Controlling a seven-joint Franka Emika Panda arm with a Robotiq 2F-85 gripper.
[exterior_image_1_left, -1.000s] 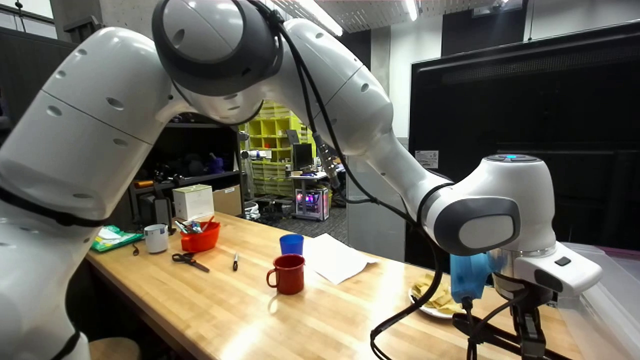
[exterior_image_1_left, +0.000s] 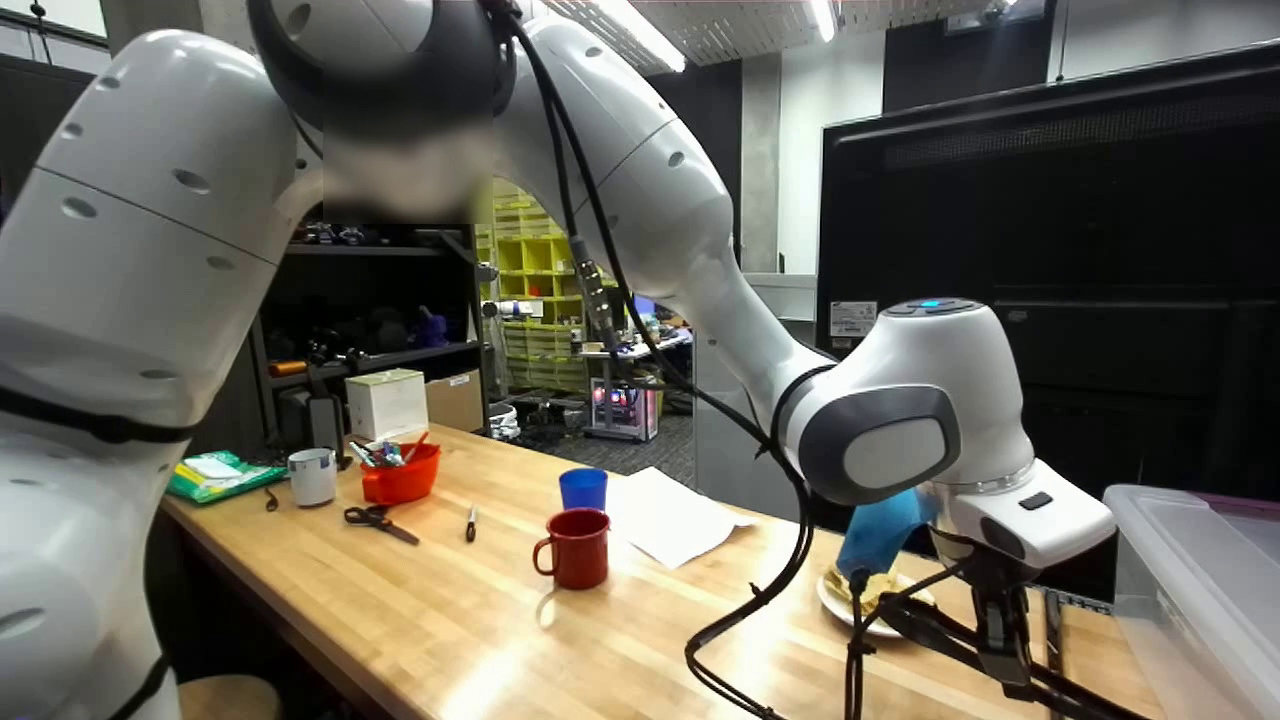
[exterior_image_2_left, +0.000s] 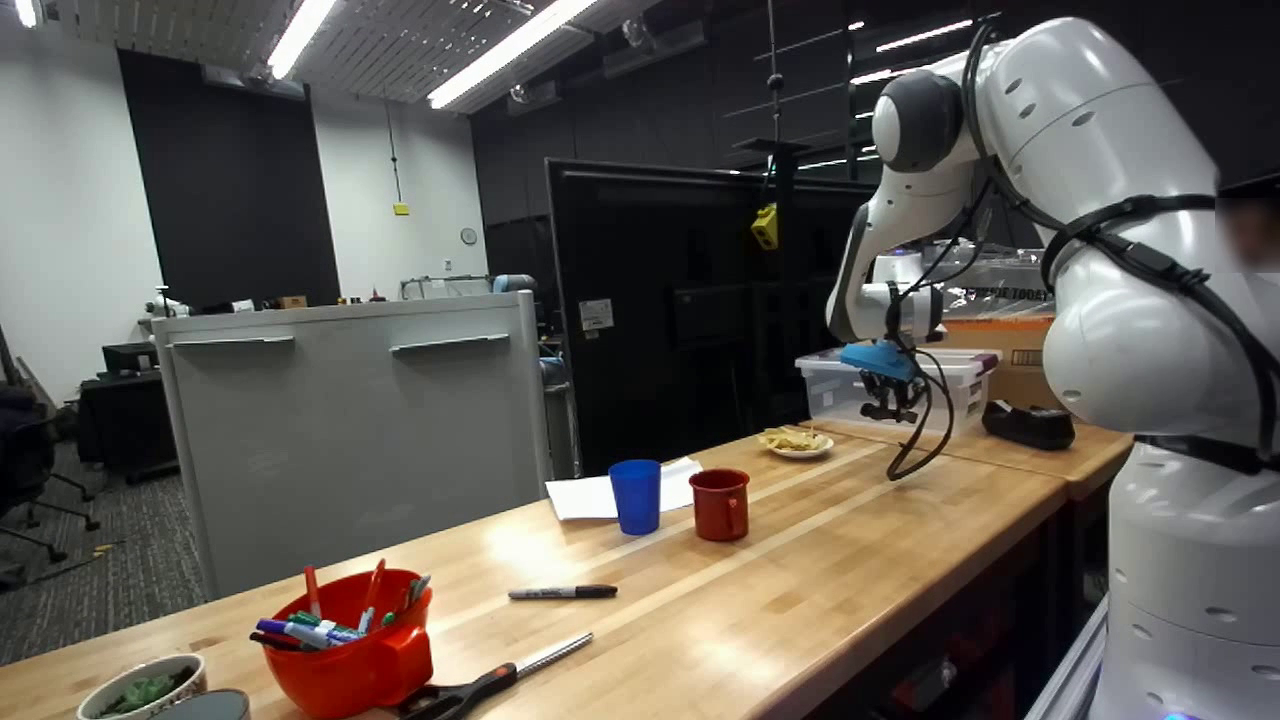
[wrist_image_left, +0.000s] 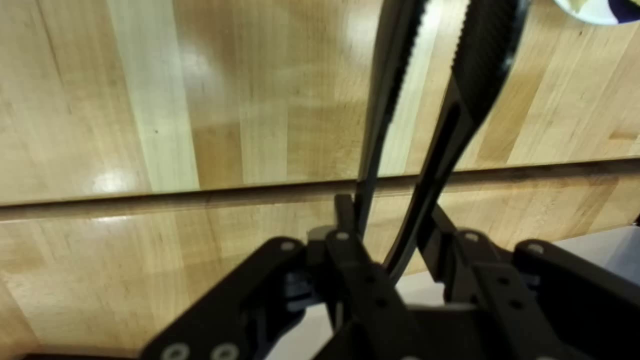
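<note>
In the wrist view my gripper is shut on a pair of black tongs (wrist_image_left: 483, 78). The two tong arms stand slightly apart, with serrated inner edges near their far ends, and nothing shows between them. Bare wood lies beneath. A white plate (wrist_image_left: 591, 19) just enters the top right corner. Yellowish chips (exterior_image_2_left: 789, 438) fill that plate in exterior view 2, where my gripper (exterior_image_2_left: 889, 402) hangs above the table to its right. Exterior view 1 has the plate partly hidden behind the blue piece on my wrist.
A red mug (exterior_image_1_left: 577, 550), a blue cup (exterior_image_1_left: 583, 488) and white paper (exterior_image_1_left: 672, 516) stand mid-table. Farther off are a marker (exterior_image_2_left: 564, 592), scissors (exterior_image_2_left: 492, 680) and a red pen holder (exterior_image_2_left: 360, 654). A clear bin (exterior_image_1_left: 1200, 588) borders the right end. A seam (wrist_image_left: 264, 193) crosses the tabletop.
The arm and gripper have shifted left in exterior view 1, and the blue wrist piece now covers part of the chip plate. Objects on the table stay where they were.
</note>
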